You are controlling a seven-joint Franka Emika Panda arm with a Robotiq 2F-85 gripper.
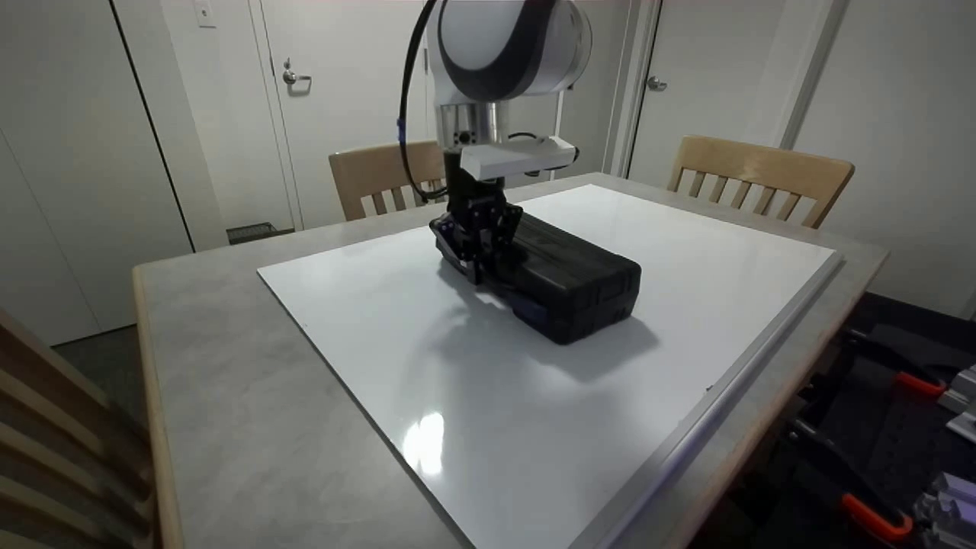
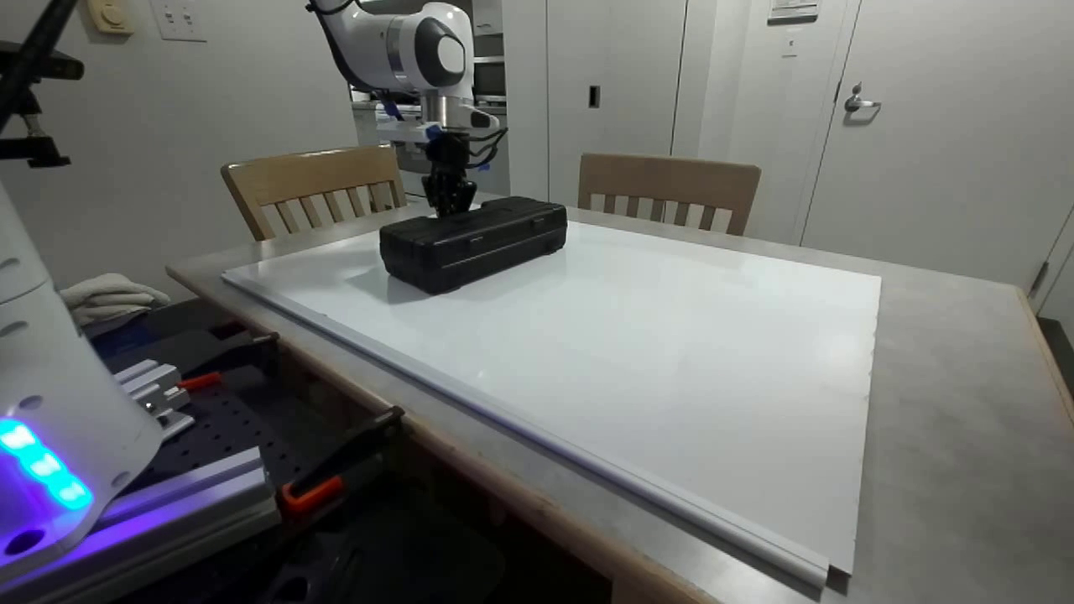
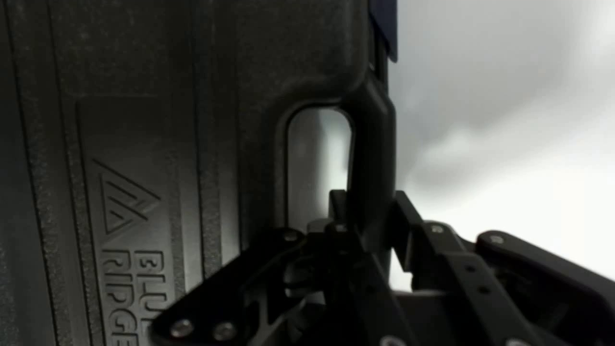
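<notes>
A black hard case (image 1: 585,265), flat and oblong, lies level over the whiteboard (image 1: 366,302). In the wrist view its lid carries the raised words BLUE RIDGE (image 3: 132,288), and its handle (image 3: 372,150) runs along the right edge with a slot beside it. My gripper is shut on this handle, one finger in the slot and the other on the outer side. From the second exterior view, my gripper (image 2: 449,201) is behind the case (image 2: 473,242), which hides the fingertips. Whether the case's underside touches the board everywhere, I cannot tell.
The whiteboard is otherwise bare, with wide free room on its surface. A raised metal rail (image 2: 523,433) borders one long side. Wooden chairs (image 2: 669,181) stand around the table. Clamps with orange grips (image 2: 312,495) sit by the robot's base.
</notes>
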